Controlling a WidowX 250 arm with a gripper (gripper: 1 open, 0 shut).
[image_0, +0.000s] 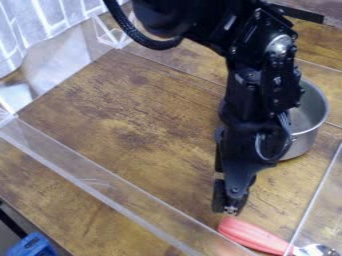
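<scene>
My black gripper hangs low over the wooden surface, its tips just above and beside a red-handled utensil with a metal end at the bottom right. I cannot tell whether the fingers are open or shut. Behind the arm stands a steel pot, partly hidden by it.
Clear plastic walls border the wooden board at the left front and right. A white curtain is at the upper left, and a blue object sits at the lower left, outside the walls. The board's left half is clear.
</scene>
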